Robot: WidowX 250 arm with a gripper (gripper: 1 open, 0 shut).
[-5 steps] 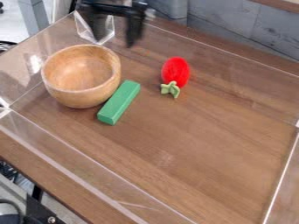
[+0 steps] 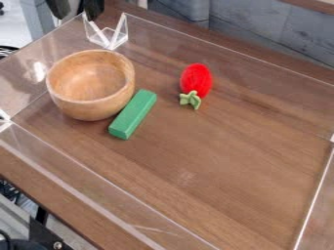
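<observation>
A wooden bowl point(image 2: 90, 88) sits at the left of the table. Beside it to the right lies a green block point(image 2: 133, 114). Farther back and right is a red strawberry-like toy point(image 2: 196, 83) with a green top. Only a dark bit of my gripper or arm shows at the top left edge, cut off by the frame, so its fingers cannot be made out.
A clear, angular plastic object point(image 2: 107, 33) stands behind the bowl. The wooden table point(image 2: 229, 166) is bare across the middle and right. Clear edging runs along the left and right sides.
The dark gripper has risen up and to the left, mostly out of the frame. The bowl, green block and red toy have not moved.
</observation>
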